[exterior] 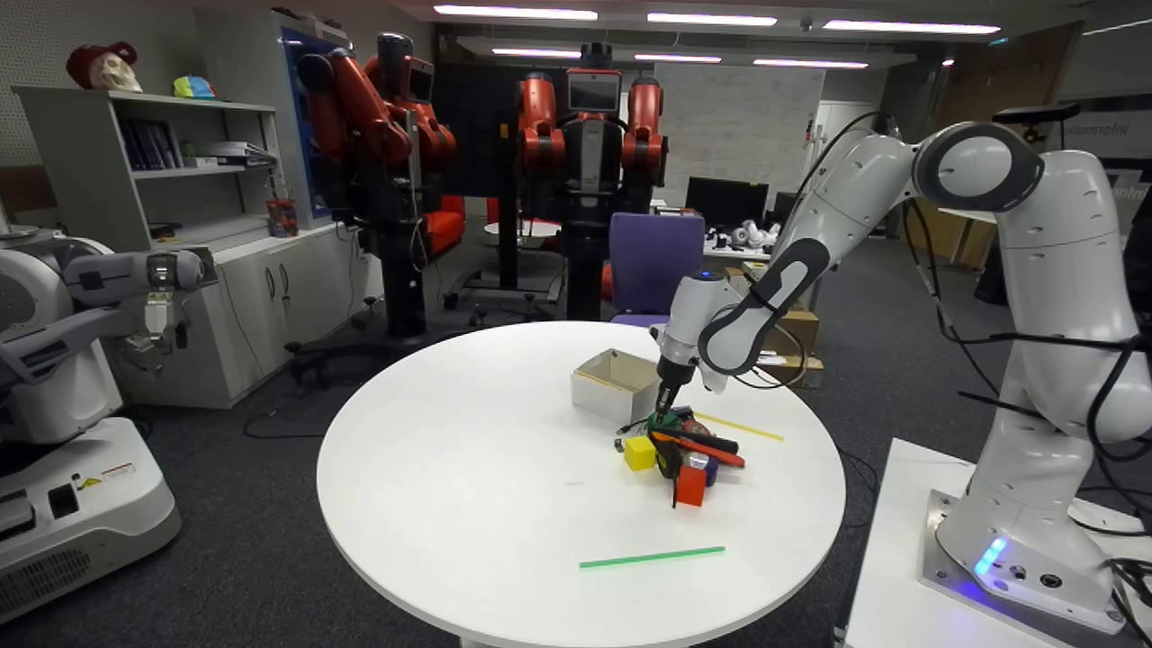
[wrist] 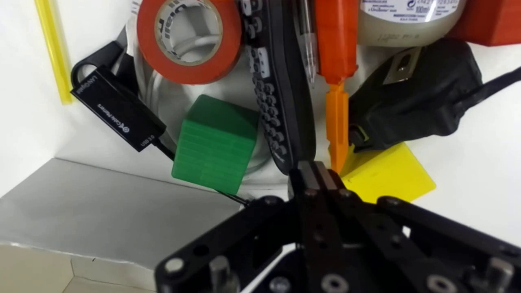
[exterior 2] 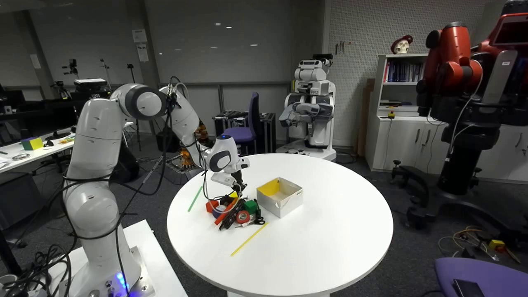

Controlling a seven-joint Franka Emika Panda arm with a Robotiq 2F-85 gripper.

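Observation:
In the wrist view my gripper is shut, with nothing showing between its fingertips. It points down at a cluttered pile, close to the end of a black remote [wrist: 281,83] and the tip of an orange-red tool [wrist: 337,122]; whether it touches either, I cannot tell. A green block [wrist: 215,141] lies to its left, and a yellow block [wrist: 390,173] to its right. Farther up are a roll of red tape [wrist: 227,44] and a black tape measure [wrist: 415,92]. The open white box [exterior 2: 284,205] stands beside the pile.
A black adapter [wrist: 117,107] with its cable lies left of the green block. A yellow stick [exterior 2: 248,239] and a green stick [exterior: 651,557] lie apart from the pile. Much of the round white table [exterior: 454,464] is bare.

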